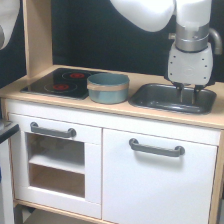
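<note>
My gripper, a white hand with dark fingers pointing down, hangs over the dark sink at the right. Its two fingertips stand apart, and nothing shows between them. A blue-grey pot with a pale rim sits on the counter between the sink and the black hob; the gripper is well to the right of it and not touching it.
Below the counter are an oven-like door with a window and a white cabinet door, each with a dark handle and both shut. A silver-grey faucet rises beside my hand. At the left edge stands another white panel.
</note>
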